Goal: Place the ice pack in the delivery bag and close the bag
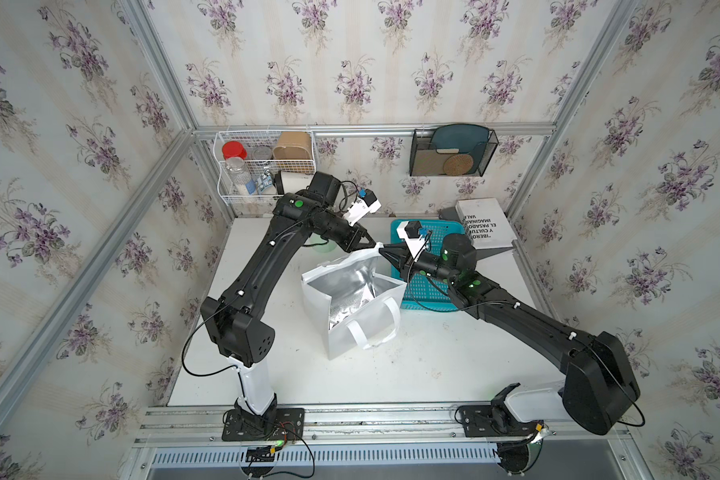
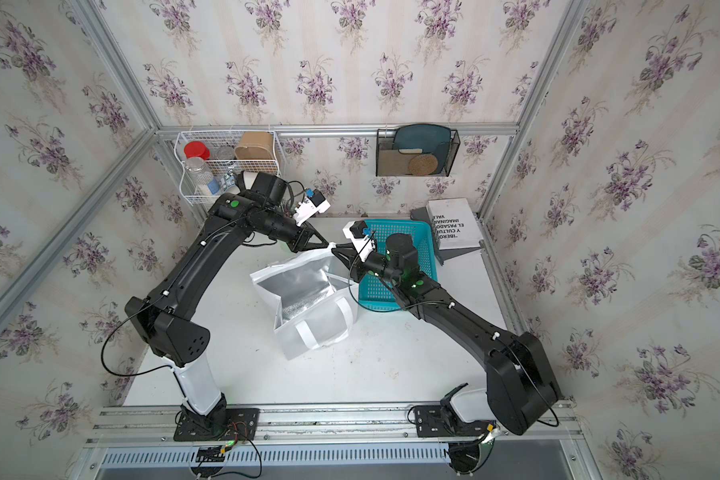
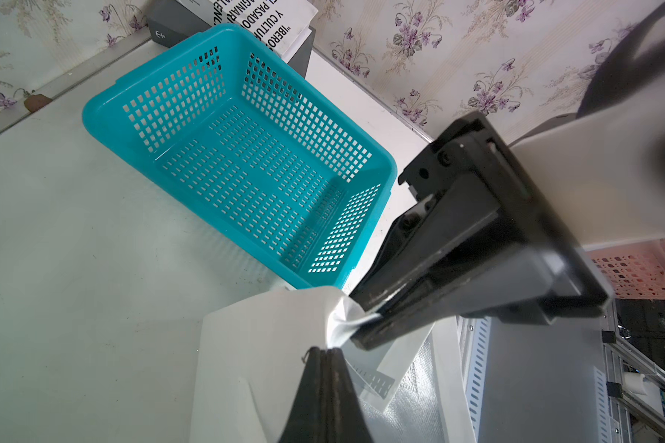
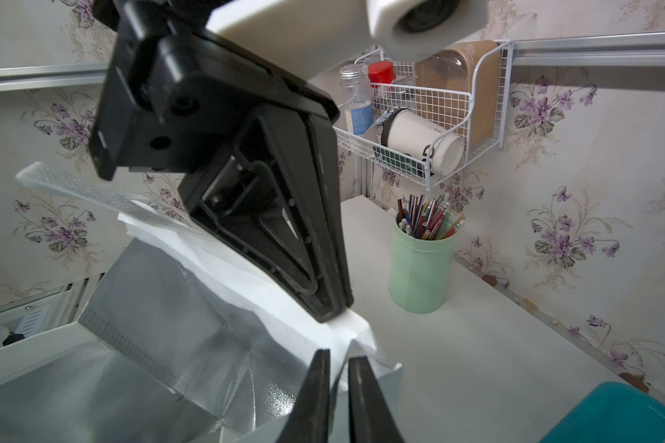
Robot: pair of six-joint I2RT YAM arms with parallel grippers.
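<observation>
The white delivery bag (image 1: 336, 336) stands open on the table, its silver lining showing; no ice pack is visible in it. My left gripper is shut at the top of its back edge, any fabric between its tips hard to make out. My right gripper is at the same rim corner from the right, its fingertips close around the white fabric (image 4: 273, 310); whether it is fully shut on it is unclear. The two grippers almost meet.
A teal basket sits behind the bag on the right, looking empty. A pencil cup (image 4: 417, 277) stands at the back, a wire shelf (image 1: 264, 168) hangs on the wall, and the front table is clear.
</observation>
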